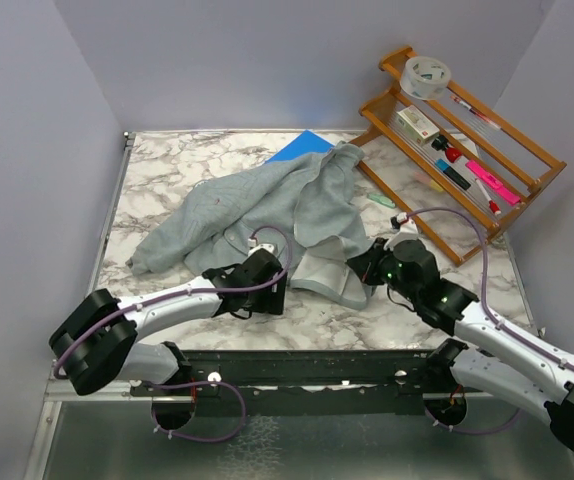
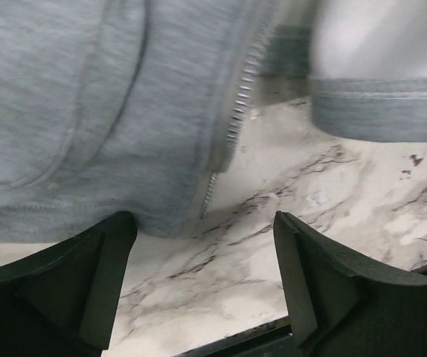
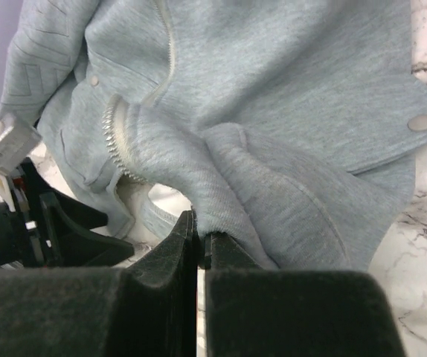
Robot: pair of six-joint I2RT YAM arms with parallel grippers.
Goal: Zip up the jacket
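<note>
The grey jacket (image 1: 247, 205) lies spread on the marble mat, its front open, with a zipper (image 2: 239, 104) along one edge. My left gripper is low over the jacket's lower front edge, fingers apart either side of the zipper's bottom end, nothing visibly held. My right gripper is shut on a folded part of the jacket's other front edge, whose zipper teeth (image 3: 120, 141) face up in the right wrist view.
A wooden rack (image 1: 507, 145) with tape, markers and boxes stands at the back right. A blue sheet (image 1: 297, 145) lies behind the jacket. Bare mat shows at the left and front.
</note>
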